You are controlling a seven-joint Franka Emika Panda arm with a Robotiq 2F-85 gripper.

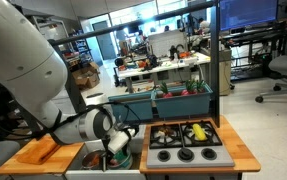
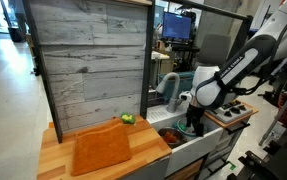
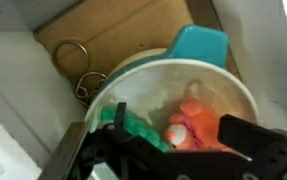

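My gripper hangs low over a round teal pot point(image 3: 199, 45) with a pale interior. It stands open, its dark fingers point(image 3: 245, 146) spread apart over the pot's near side. Inside the pot lie a green item point(image 3: 143, 130) and an orange-red item point(image 3: 198, 125) with a white part. From outside, the gripper point(image 2: 194, 124) reaches down into a white sink or drawer-like bin point(image 2: 189, 152). Its fingertips are hard to make out there, and the arm partly covers the pot point(image 1: 122, 160).
A reddish-brown bowl point(image 2: 170, 135) sits beside the teal pot in the same bin. Right of the bin is a stove point(image 1: 188, 155) with a yellow item point(image 1: 199, 131) on it. A blue rack point(image 1: 183, 105) stands behind. An orange cloth point(image 2: 101, 146) lies on the wooden counter point(image 2: 153, 145).
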